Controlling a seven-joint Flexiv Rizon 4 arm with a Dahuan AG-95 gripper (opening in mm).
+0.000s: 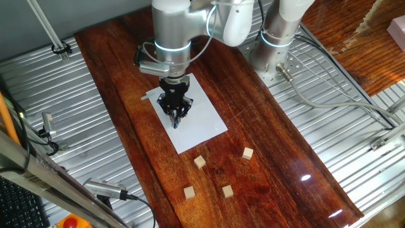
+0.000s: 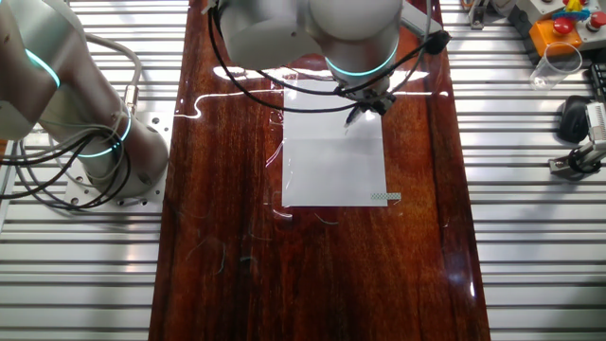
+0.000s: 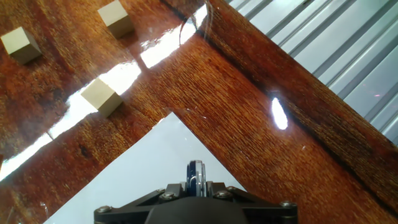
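Note:
A white sheet of paper (image 1: 204,120) lies flat on the dark wooden table. Over it, in exterior view 1, my gripper (image 1: 176,113) points downward, shut on a slim dark pen (image 1: 175,123) with a clear, shiny part. The wrist view has the pen (image 3: 196,177) sticking out between the fingers, above a corner of the paper (image 3: 163,149). Exterior view 2 shows the pen (image 2: 354,116) tilted at the far part of the sheet (image 2: 331,170); whether its tip touches the paper I cannot tell. No clear drawn line can be made out.
Several small wooden cubes, among them one near the sheet's corner (image 1: 200,161) and one further right (image 1: 247,153), lie on the table (image 1: 272,190). A small patterned strip (image 2: 385,196) sits at a paper corner. Bare wood surrounds the sheet; slatted metal (image 1: 69,95) borders the table.

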